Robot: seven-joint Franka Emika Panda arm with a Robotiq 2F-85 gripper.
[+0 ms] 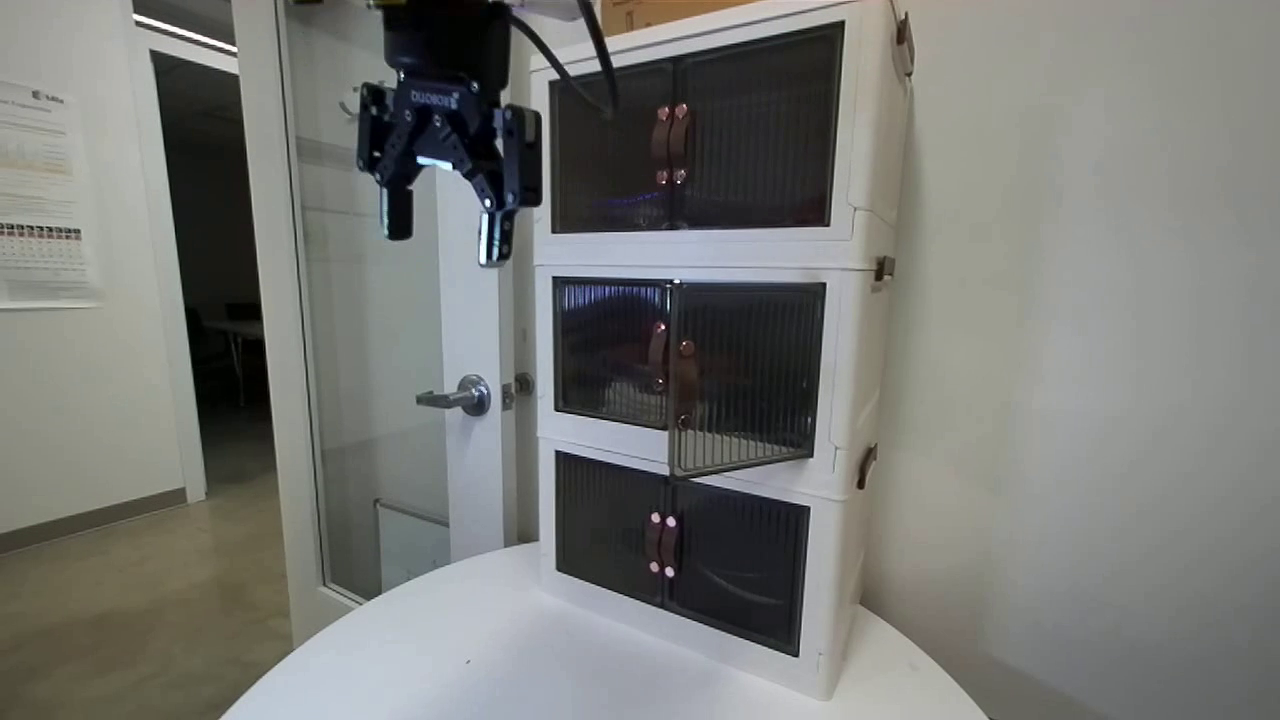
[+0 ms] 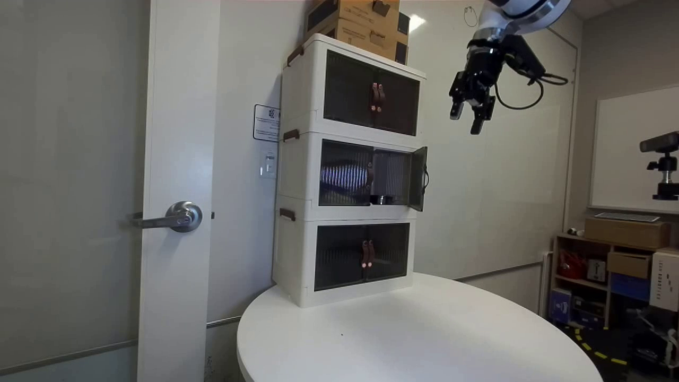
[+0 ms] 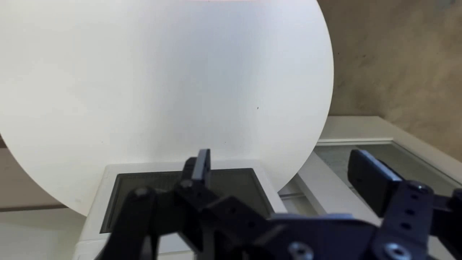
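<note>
In exterior view 1 my gripper (image 1: 445, 242) hangs high, in front of and left of the cabinet's top box. Its two fingers are spread wide, with only empty air between them; the wrist view shows the same gap. A white cabinet of three stacked boxes (image 1: 696, 254) stands on the round table (image 1: 480, 630). The middle box's right door (image 1: 750, 378) is swung outward, while its left door (image 1: 609, 352) is closed. Through the opening, a small dark and shiny object (image 2: 382, 200) shows on the middle box's floor. What lies behind the tinted left door is unclear.
Top-box doors (image 1: 762, 132) and bottom-box doors (image 1: 738, 564) are closed. Cardboard boxes (image 2: 369, 28) sit on the cabinet. A glass door with a metal handle (image 1: 456, 396) stands beside it. The tabletop in front is clear.
</note>
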